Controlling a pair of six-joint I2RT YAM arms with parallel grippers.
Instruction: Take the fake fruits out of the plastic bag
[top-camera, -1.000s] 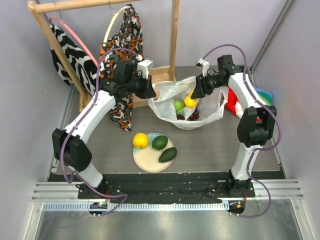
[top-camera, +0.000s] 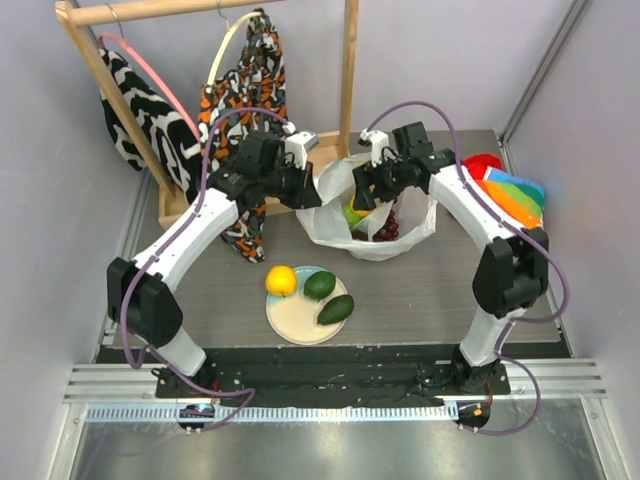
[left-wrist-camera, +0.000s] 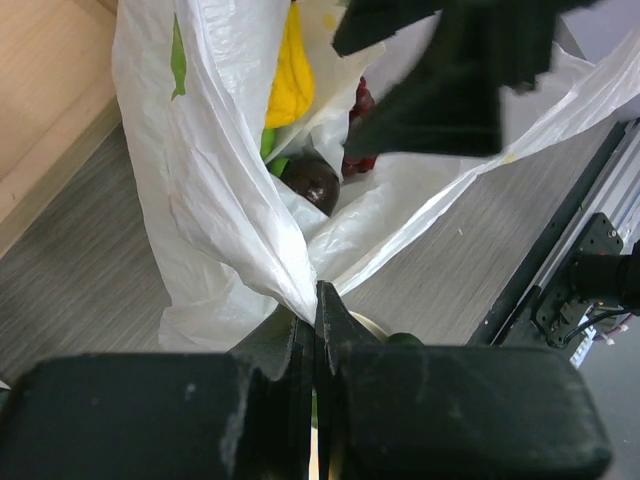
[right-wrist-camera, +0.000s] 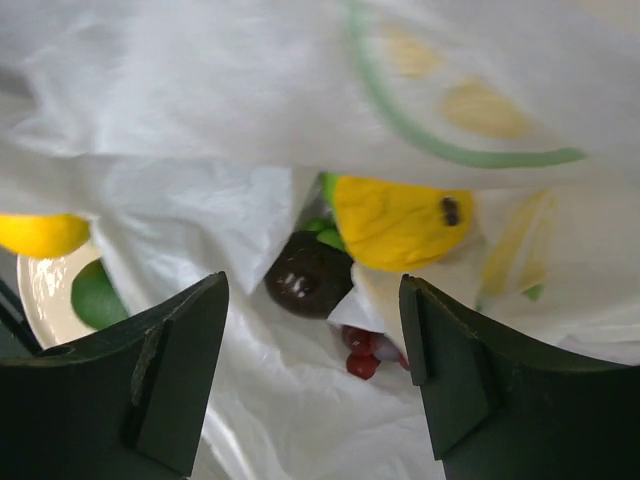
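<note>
The white plastic bag (top-camera: 380, 246) lies with its mouth spread. My left gripper is shut on the edge of the bag, holding that side up. Over the bag's opening, my right gripper (top-camera: 372, 188) has its fingers (right-wrist-camera: 180, 350) parted, with nothing gripped between them. Inside the bag show a yellow fruit (right-wrist-camera: 395, 222), a dark round fruit (right-wrist-camera: 308, 275) and red grapes (top-camera: 388, 230). A green fruit (top-camera: 352, 215) is partly covered by the yellow one. On the plate (top-camera: 295, 320) rest an orange-yellow fruit (top-camera: 281, 281) and two avocados (top-camera: 320, 286).
A wooden rack (top-camera: 351, 70) with hanging patterned cloth bags (top-camera: 245, 90) stands behind the left arm. Colourful cloth (top-camera: 512, 195) lies behind the right arm. Bare table (top-camera: 430, 300) shows right of the plate.
One second ago the right gripper was at the yellow fruit; it now stands further left over the bag. The left gripper shifted slightly right and down.
</note>
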